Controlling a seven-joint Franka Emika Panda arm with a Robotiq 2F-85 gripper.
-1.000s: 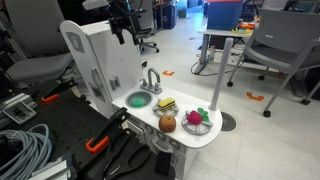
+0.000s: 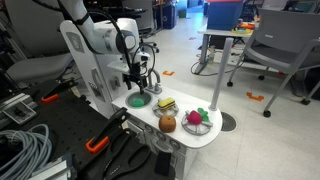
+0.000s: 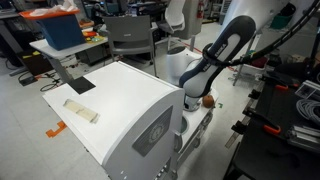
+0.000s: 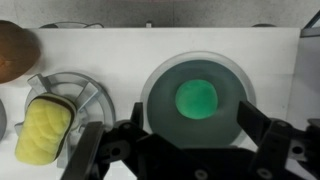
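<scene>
My gripper is above a round grey basin, its two dark fingers spread to either side with an open gap between them. A flat green disc lies in the basin, ahead of the fingertips in the wrist view. Left of the basin is a yellow sponge on a small metal rack. Exterior view 1 shows the arm reaching down over the basin, where the green disc is visible. The gripper appears apart from the disc.
A tap stands close behind the basin. On the counter are the sponge, a brown round object and a dish rack with red and green items. A tall white panel rises at the left.
The arm has come down from high above the counter to just over the basin. The objects on the counter have stayed where they were.
</scene>
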